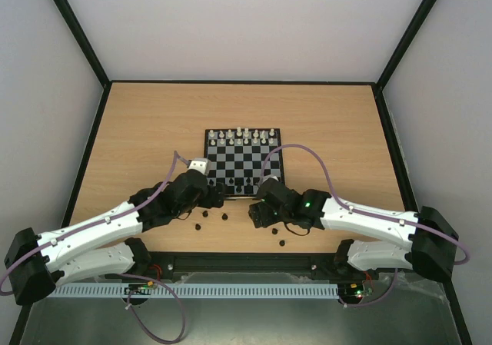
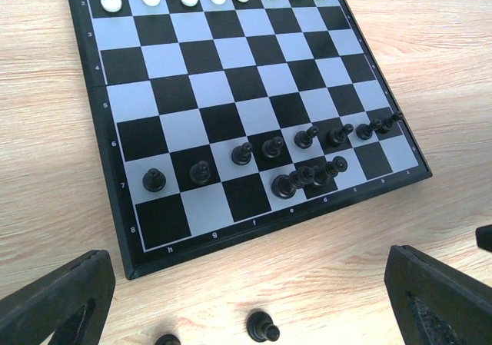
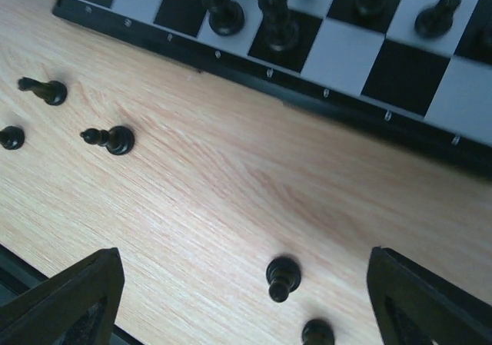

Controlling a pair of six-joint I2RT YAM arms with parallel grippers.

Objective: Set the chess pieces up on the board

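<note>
The chessboard [image 1: 244,160] lies mid-table, white pieces [image 1: 239,133] lined up along its far side. Dark pieces on the near side show in the left wrist view: a row of pawns [image 2: 242,154] and two taller pieces [image 2: 293,181] on the nearest rank. My left gripper [image 1: 217,197] is over the board's near left corner, open and empty. Just off the near right corner hangs my right gripper [image 1: 261,219], its fingers [image 3: 400,299] apart; a loose dark piece [image 3: 284,276] stands below between them, not gripped.
More loose dark pieces lie on the near table, one [image 2: 262,326] before the board and others to the left. The table's far part [image 1: 238,103] is clear.
</note>
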